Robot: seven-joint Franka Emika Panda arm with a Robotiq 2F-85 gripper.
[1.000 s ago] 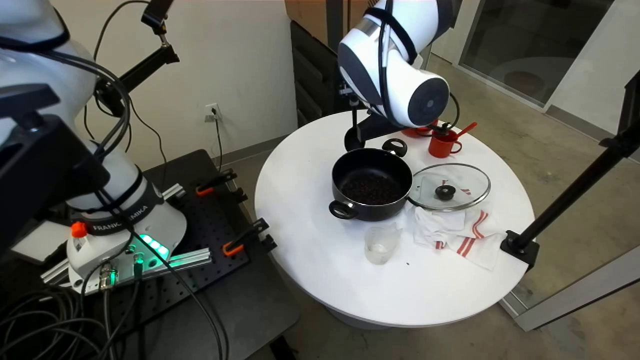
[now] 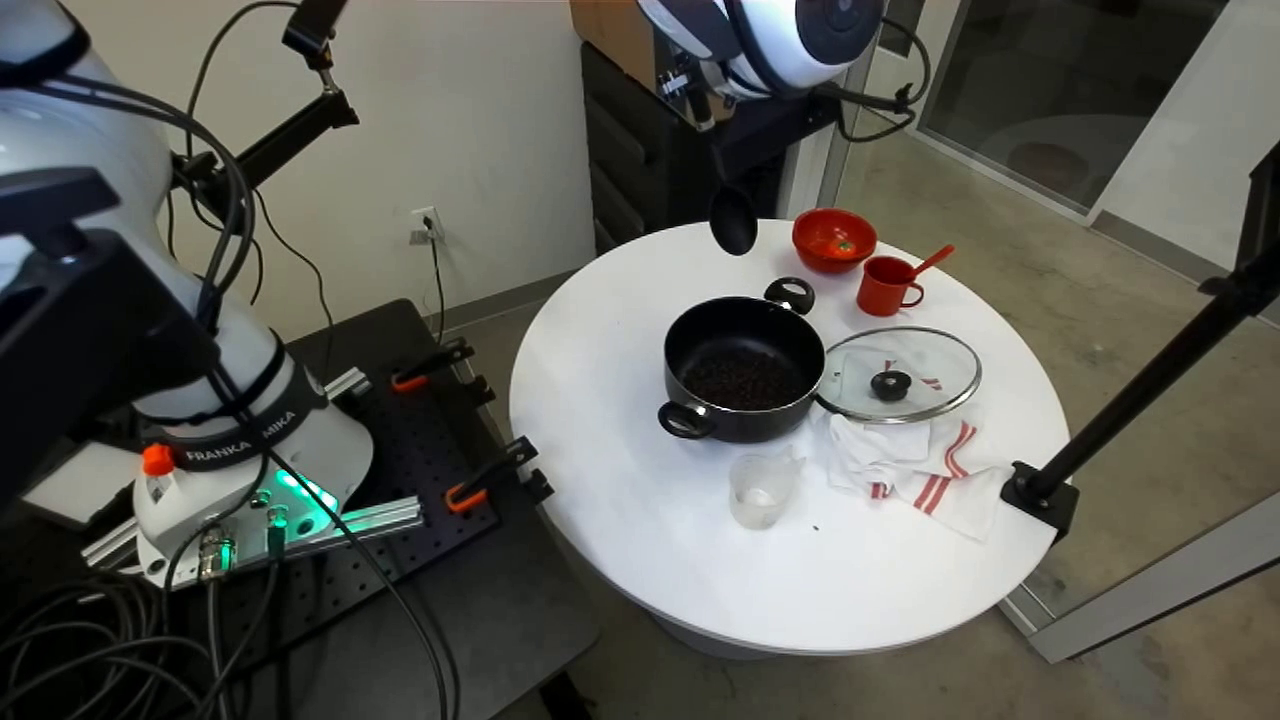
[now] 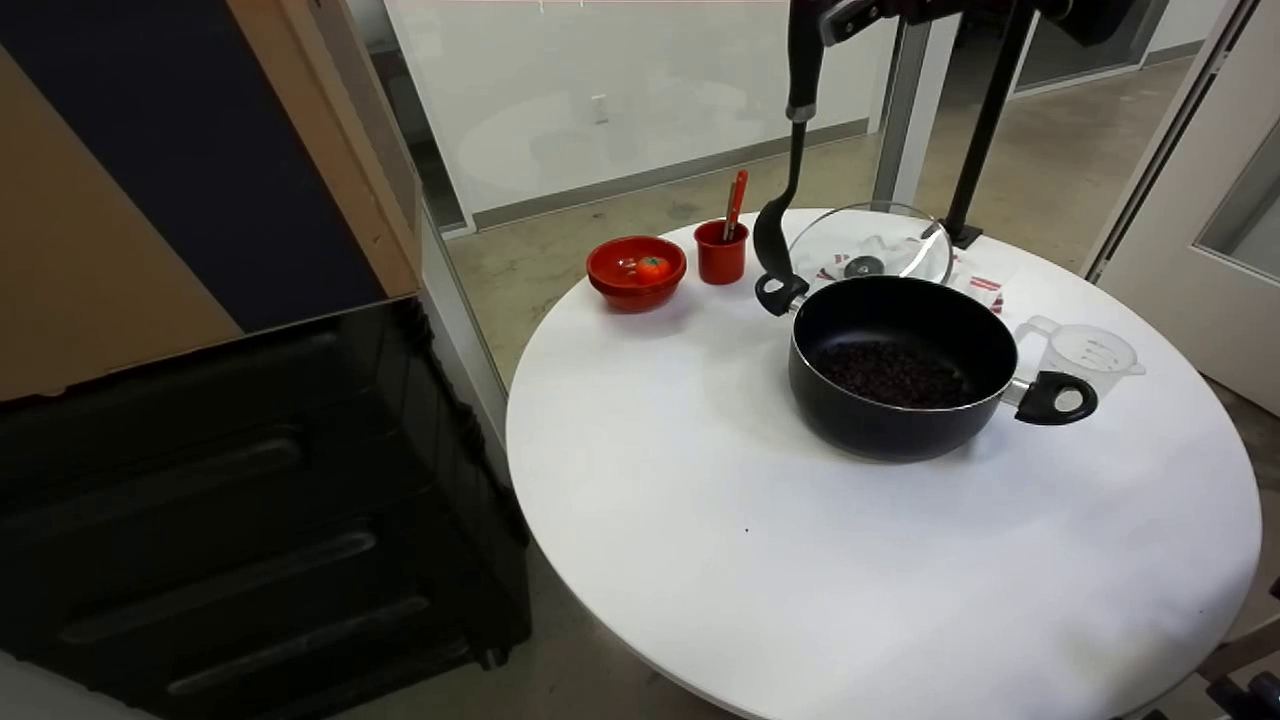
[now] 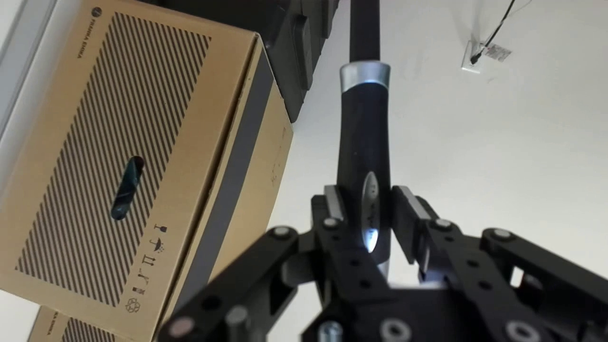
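Between my gripper's (image 4: 367,208) fingers is the black handle of a ladle (image 4: 365,131), and the fingers are shut on it. Its dark bowl (image 2: 733,220) hangs down in the first exterior view, raised over the far side of the table. In the second exterior view the ladle (image 3: 774,234) appears behind the pot's far handle, with its grip near the top edge. The black pot (image 3: 900,426) stands on the table holding small dark beans (image 2: 744,379). What the ladle's bowl contains, if anything, cannot be seen.
A red bowl (image 2: 834,240) with a tomato and a red mug (image 2: 885,286) stand at the back. Right of the pot lies a glass lid (image 2: 890,384) on a striped towel (image 2: 960,474), and a clear measuring cup (image 2: 762,490) is in front. The table's left side is clear.
The arm has risen and swung away from the table, carrying the ladle upward and slightly right in the first exterior view. The red bowl is now uncovered. Pot, lid and cup have stayed put.
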